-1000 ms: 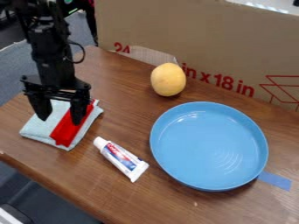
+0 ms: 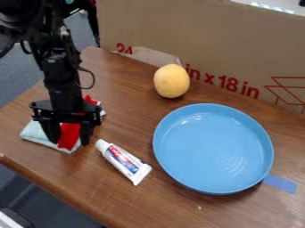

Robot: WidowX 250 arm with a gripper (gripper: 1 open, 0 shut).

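Note:
The black gripper (image 2: 67,116) is low at the table's left side, over a red object (image 2: 70,137) lying on a pale folded cloth (image 2: 38,134). Its body covers much of both. Whether its fingers are open or holding the red object is hidden by the dark shapes.
A toothpaste tube (image 2: 123,162) lies right of the cloth, near a blue plate (image 2: 212,148). A yellow round object (image 2: 172,81) sits at the back before a cardboard box (image 2: 209,40). The table's front-left edge is close to the cloth.
The gripper has come down and shifted slightly onto the red object and cloth, covering more of them. The tube, plate and yellow object are unmoved.

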